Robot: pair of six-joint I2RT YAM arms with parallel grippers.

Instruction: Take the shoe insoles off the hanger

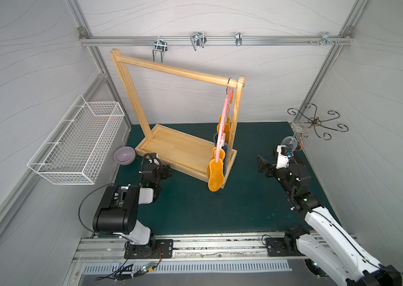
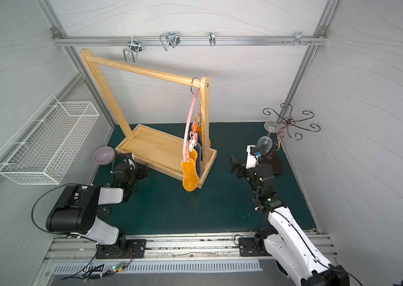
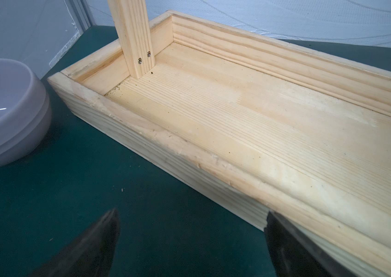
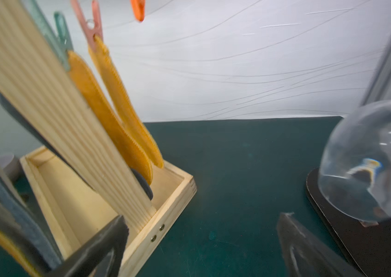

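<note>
A pink hanger [image 1: 222, 126] hangs by its hook at the right end of the wooden rack's bar [image 1: 177, 70]. Clothespins on it hold several orange-yellow and dark insoles; the front insole [image 1: 216, 175] faces me in the top left view. In the right wrist view, two yellow insoles [image 4: 128, 99] dangle behind the wooden post, which hides parts of the others. My right gripper is open to the right of the rack, apart from the insoles. My left gripper stands open low before the rack's tray, with nothing between its fingers.
A clear glass [image 4: 371, 166] hangs from a metal stand [image 1: 322, 122] close by my right gripper. The purple bowl [image 1: 124, 155] sits left of the rack's tray [image 1: 182, 147]. A white wire basket [image 1: 84, 143] is on the left wall. The front of the green table is clear but for a glass object at the left, partly hidden by my left arm.
</note>
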